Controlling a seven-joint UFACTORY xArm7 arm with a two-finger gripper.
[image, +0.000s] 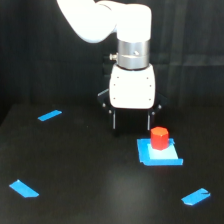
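A red hexagonal block (159, 138) sits on a white square with a blue border (145, 157) right of centre on the dark table. My gripper (131, 122) hangs just left of and behind the red block, its dark fingers apart and pointing down; I see nothing between them.
Blue tape strips mark the table at the back left (49, 114), front left (23, 188) and front right (196, 196). The dark table (90, 180) is otherwise clear, with a black curtain behind it.
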